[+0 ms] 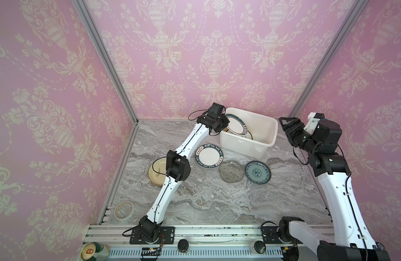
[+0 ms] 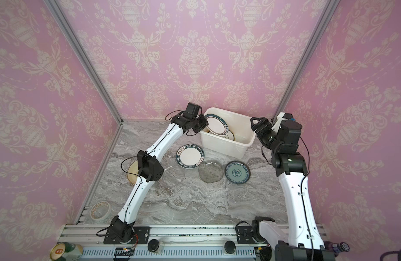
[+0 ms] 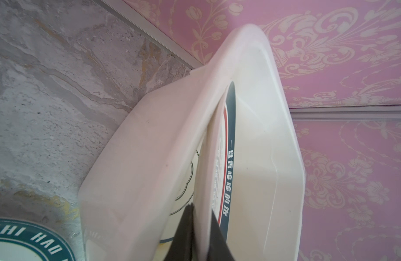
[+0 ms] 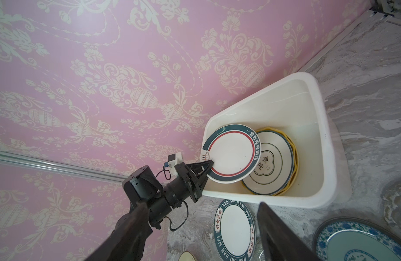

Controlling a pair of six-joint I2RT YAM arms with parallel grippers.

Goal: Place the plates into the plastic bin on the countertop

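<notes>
The white plastic bin (image 1: 261, 126) stands at the back of the countertop. My left gripper is at its left end, shut on the rim of a white plate with a dark band and red ring (image 4: 228, 154), tilted in the bin. Beneath lie a patterned white plate (image 4: 270, 171) and a yellow rim. On the counter are a lettered plate (image 1: 209, 155), a clear plate (image 1: 230, 172), a blue plate (image 1: 257, 172) and a cream plate (image 1: 156, 174), partly behind the left arm. My right gripper hangs open at the bin's right, empty.
A small clear ring-shaped item (image 1: 123, 210) lies at the front left. The front middle of the countertop is clear. Patterned walls close the space at back and sides.
</notes>
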